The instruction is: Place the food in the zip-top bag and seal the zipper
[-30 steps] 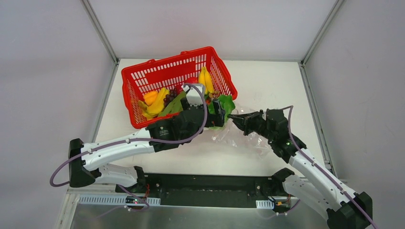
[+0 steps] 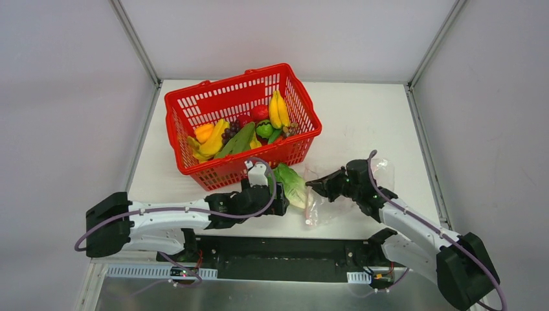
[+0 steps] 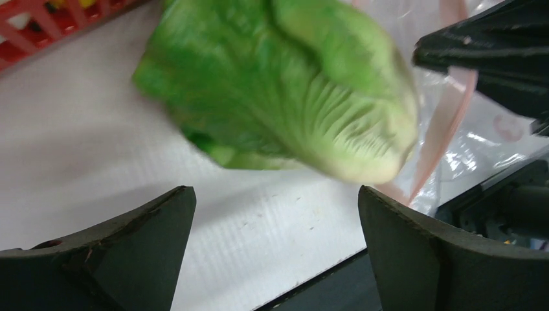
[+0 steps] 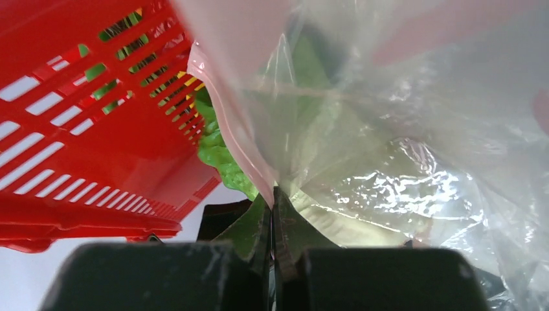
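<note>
A green lettuce [image 2: 289, 184] lies on the table at the mouth of the clear zip bag [image 2: 320, 210] [image 4: 414, 168], its pale end against the bag's pink strip and seen partly through the plastic in the right wrist view. My left gripper stands open just beside the lettuce, nothing between its fingers. My right gripper [image 2: 309, 183] is shut on the pink-stripped edge of the bag, holding it up next to the lettuce.
The red basket [image 2: 226, 87] of bananas, grapes and other produce stands behind the lettuce, close to both grippers. Bare table shows at the back right and left. The table's dark front edge runs below the arms.
My left gripper has moved down toward the front edge, and more of the lettuce now shows, lower beside the bag. The right gripper has shifted slightly toward the front.
</note>
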